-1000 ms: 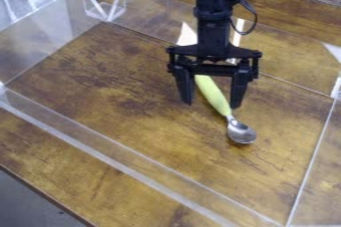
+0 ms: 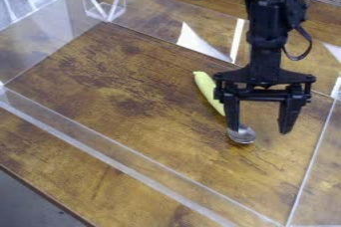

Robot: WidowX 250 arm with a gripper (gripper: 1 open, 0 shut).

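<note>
My black gripper hangs over the right part of the wooden table, open, its left finger in front of the bowl end of a metal spoon, its right finger well to the right of it. The spoon has a pale green handle reaching up to the left, partly hidden behind the gripper; the bowl shows just below it. I cannot tell whether anything touches it.
Clear low panels border the wooden table on the left, front and right. White pieces stand at the back. The middle and left of the table are clear.
My gripper has moved right, from over the middle of the green handle to over the right side near the spoon's bowl. The spoon lies where it was.
</note>
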